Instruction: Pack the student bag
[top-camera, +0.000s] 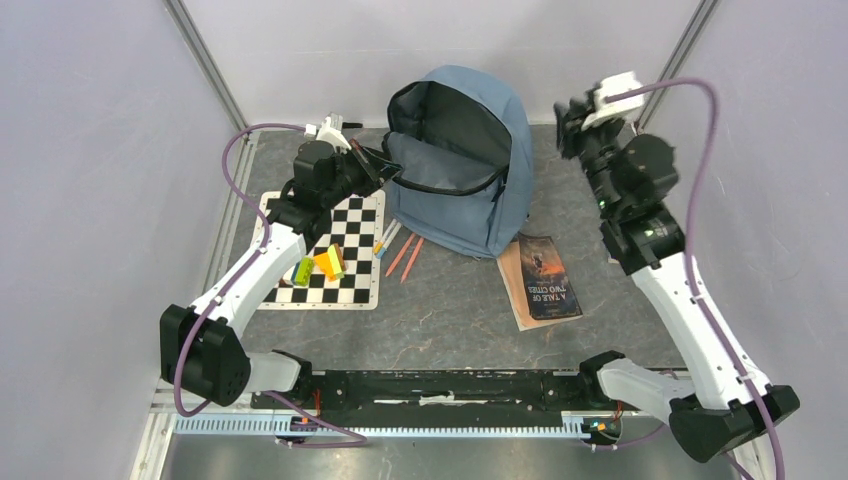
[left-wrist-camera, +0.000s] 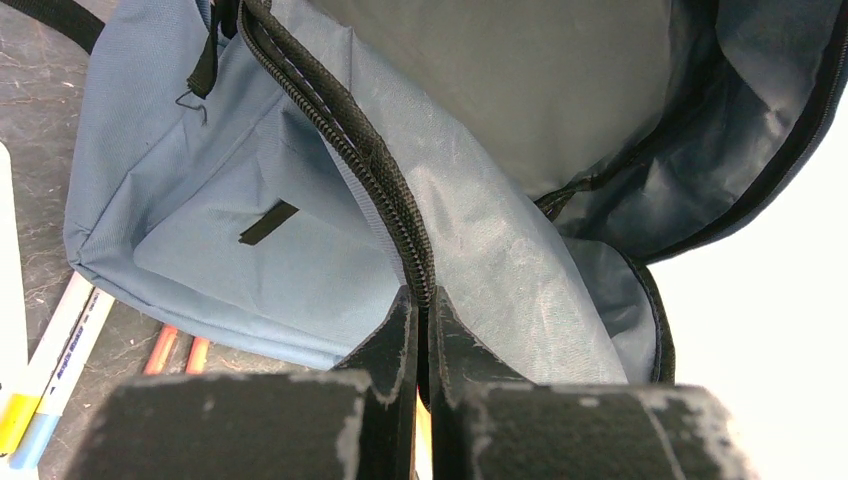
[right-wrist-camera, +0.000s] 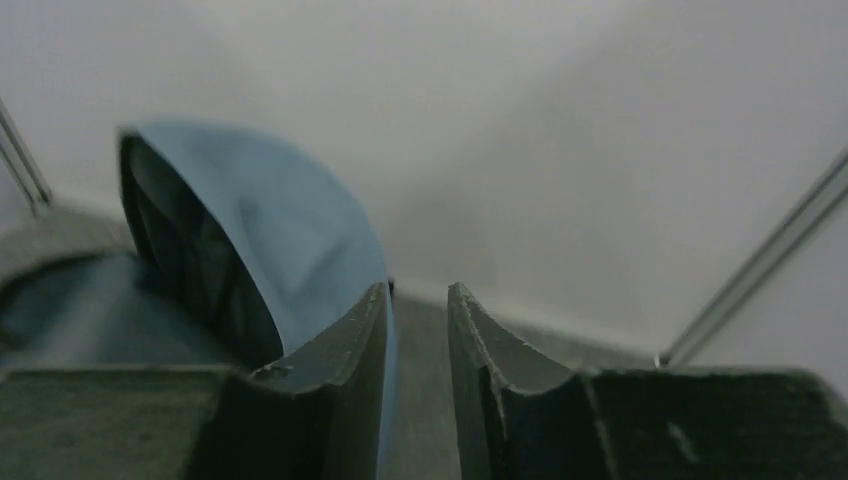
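Note:
The blue-grey backpack (top-camera: 460, 215) lies with its main opening gaping at the back centre. My left gripper is shut on the zippered edge (left-wrist-camera: 390, 185) of the bag's opening, holding that edge. On the table, just in front of the bag's right corner, rests a book titled A Tale of Two Cities (top-camera: 548, 282), a tan part showing from under its dark cover. Raised at the right and blurred, my right gripper is part open, nothing between its fingers. The bag (right-wrist-camera: 310, 225) shows blurred at left in the right wrist view.
A checkered board (top-camera: 345, 290) with several colored blocks (top-camera: 328, 263) lies at left. Beside it are two markers (top-camera: 387, 240) and two orange pencils (top-camera: 412, 260). The front middle of the table is clear. My right arm covers much of the right side.

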